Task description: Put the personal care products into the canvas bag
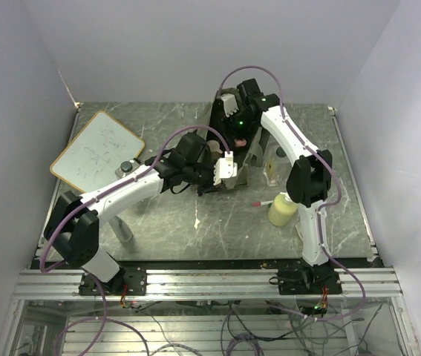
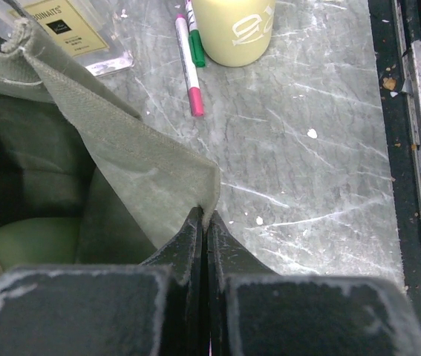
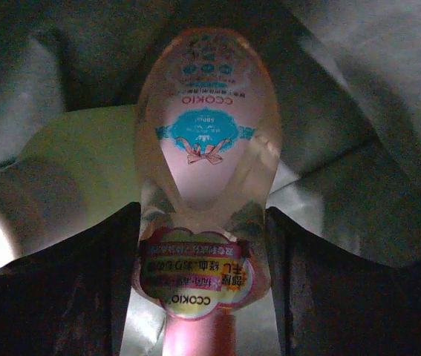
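Note:
The canvas bag (image 1: 243,170) stands open at the back centre. My left gripper is shut on the near end of its rim (image 2: 143,163). My right gripper is down inside the bag, its fingers part open either side of a clear pink bottle (image 3: 210,126) with CCOKIO labels; whether they press on it is unclear. A pale green item (image 3: 91,133) lies beside that bottle in the bag. In the top view the bag's contents are partly hidden by both arms.
A cream tub (image 1: 283,211), pens (image 1: 262,202) and a clear packet (image 1: 271,174) lie right of the bag. A whiteboard (image 1: 95,152) and upright bottles (image 1: 121,230) are at left. The front middle is clear.

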